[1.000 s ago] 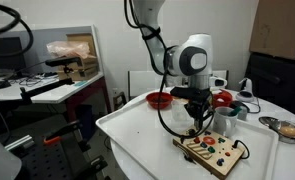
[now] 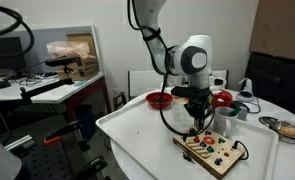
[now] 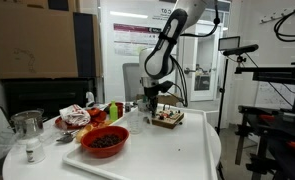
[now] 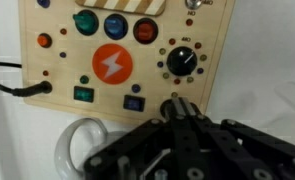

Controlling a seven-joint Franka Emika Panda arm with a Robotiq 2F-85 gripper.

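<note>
A wooden board [image 4: 112,75] with coloured buttons, a lightning-bolt disc [image 4: 112,63] and a black knob [image 4: 182,61] lies flat on the white table. My gripper is shut, its fingertips together, and nothing shows between them. The fingertips are over the board's edge nearest the gripper body in the wrist view, beside a dark round part [image 4: 167,107] that they partly cover. Whether they touch it cannot be made out. In exterior view 1 the gripper [image 2: 195,130] points down at the board's far left part.
A white mug [image 4: 79,150] stands close beside the board. Behind are a red bowl [image 3: 105,141], a clear container [image 2: 188,110] and other kitchenware. A black cable [image 4: 12,90] leaves the board's side. The table's left part [image 2: 132,130] is clear.
</note>
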